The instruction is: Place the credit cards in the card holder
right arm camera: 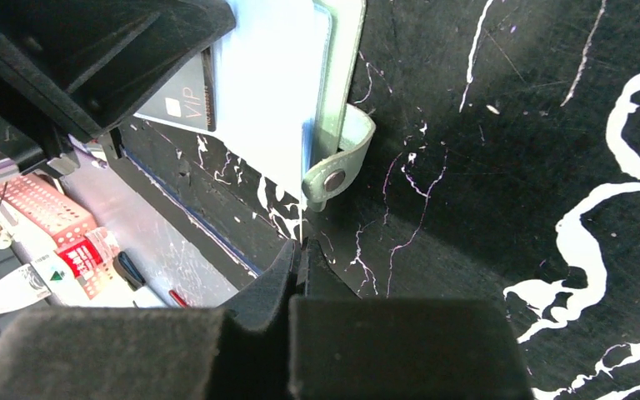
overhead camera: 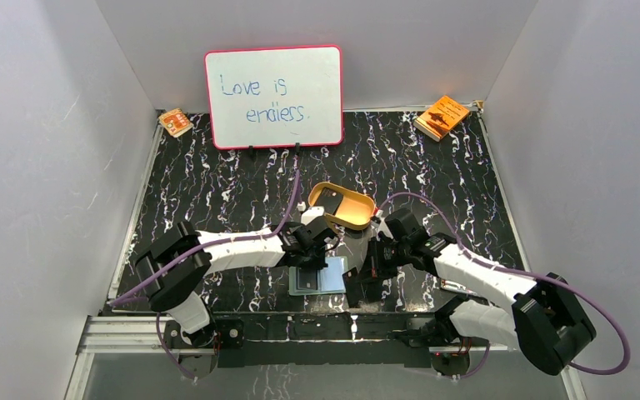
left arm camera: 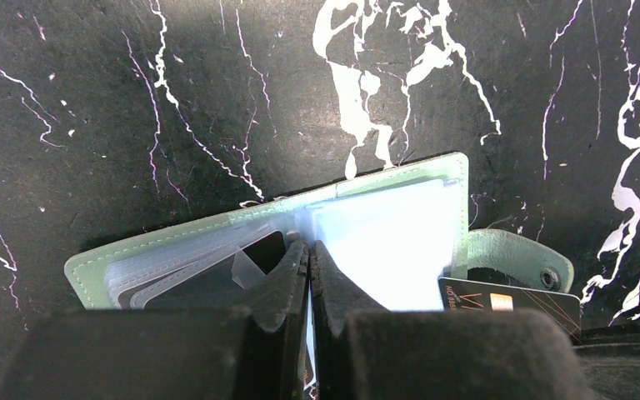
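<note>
The mint card holder (overhead camera: pixel 333 285) lies open near the front edge, with clear sleeves and a strap with a snap (right arm camera: pixel 335 177). Dark cards (left arm camera: pixel 192 285) show in its left side. My left gripper is shut at the holder's middle, over the sleeves; nothing clearly shows between its fingers. My right gripper is shut just beyond the strap end; whether it pinches anything thin is unclear. A black card (left arm camera: pixel 508 296) is at the holder's right side, near the right gripper. A VIP card (right arm camera: pixel 182 98) shows beneath the left gripper in the right wrist view.
A yellow tray (overhead camera: pixel 354 208) with a dark card (overhead camera: pixel 327 200) sits behind the holder. Books (overhead camera: pixel 440 117) and a whiteboard (overhead camera: pixel 273 96) stand at the back. The back of the marble table is mostly clear.
</note>
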